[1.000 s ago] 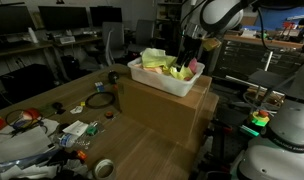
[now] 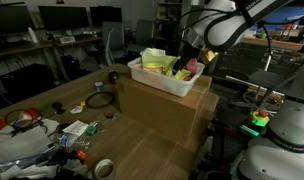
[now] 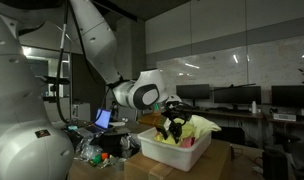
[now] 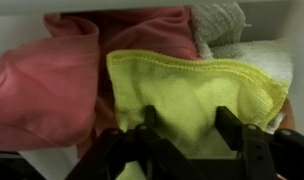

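Observation:
A white bin (image 2: 164, 82) filled with cloths stands on a brown box. My gripper (image 2: 176, 66) reaches down among the cloths at the bin's right half. In the wrist view a yellow cloth (image 4: 182, 85) with a stitched edge lies right under the gripper. The two dark fingertips (image 4: 149, 118) stand apart, with part of the yellow cloth in the gap; whether they touch it I cannot tell. A red cloth (image 4: 52, 85) lies to the left, and a whitish one (image 4: 247, 50) at the upper right. The gripper is open.
The brown box (image 2: 152, 105) stands on a wooden table (image 2: 132, 145). Cables, tools and a tape roll (image 2: 104, 168) clutter the table's left side. A pale yellow cloth (image 3: 197, 122) rises above the bin's rim. Bare tabletop shows in front of the box.
My gripper and arm have come lower, down to the cloths in the bin. The bin and the table's other things have not moved.

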